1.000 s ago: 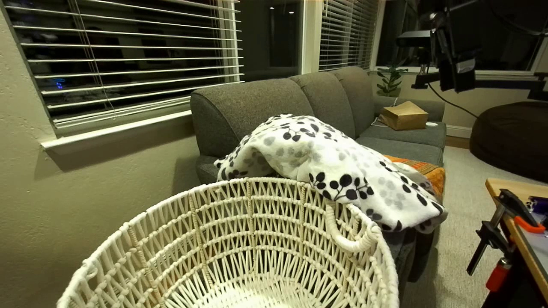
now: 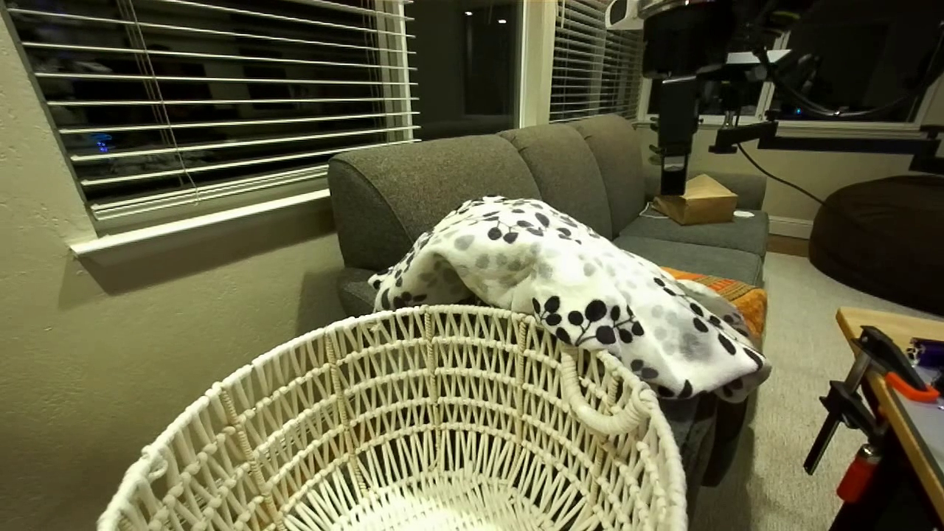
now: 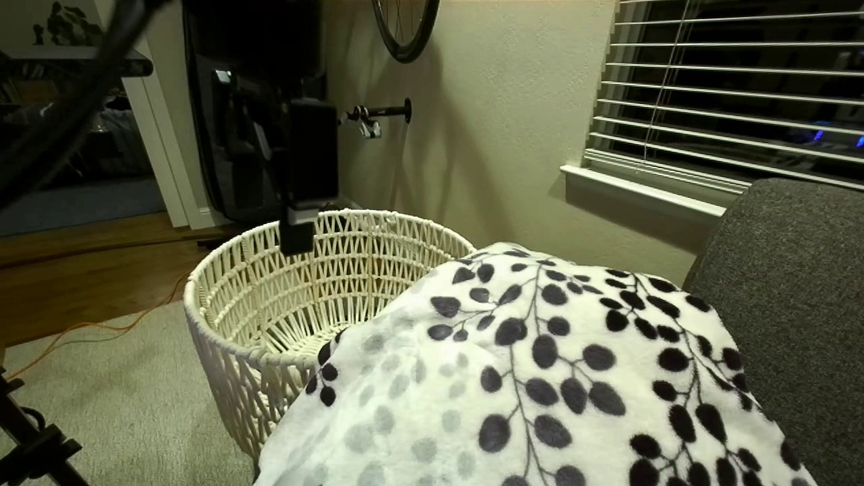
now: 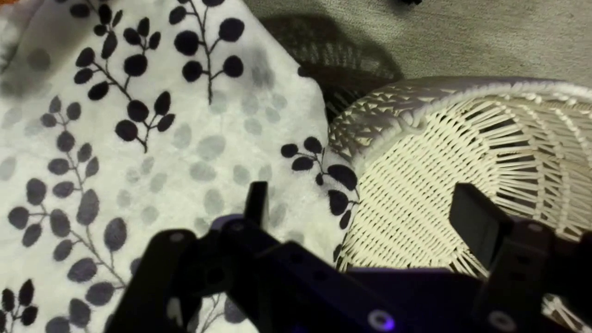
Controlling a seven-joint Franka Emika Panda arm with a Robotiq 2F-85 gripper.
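Note:
A white blanket (image 2: 566, 265) with dark and grey leaf prints drapes over the near end of the couch, its edge lying against the basket's rim. In exterior view 2 the blanket (image 3: 518, 364) fills the lower right. The white woven basket (image 3: 235, 356) stands beside it, and its inside looks empty. High over them is my gripper (image 2: 674, 175), clear of the cloth. From the wrist, my gripper is open with nothing between its fingers; the left fingertip (image 4: 256, 202) appears over the blanket (image 4: 183, 144), the right one over the basket (image 4: 410, 222).
The grey couch (image 2: 442, 186) runs along the window wall, bearing a brown paper bag (image 2: 699, 199) and an orange cloth (image 2: 743, 301). A table (image 2: 894, 398) with a clamp (image 2: 854, 380) stands at the right. Carpet (image 3: 154, 405) lies open beside the basket.
In exterior view 1 my arm has swung left, and the gripper now points straight down in front of the couch's far end. Blanket and basket have not moved.

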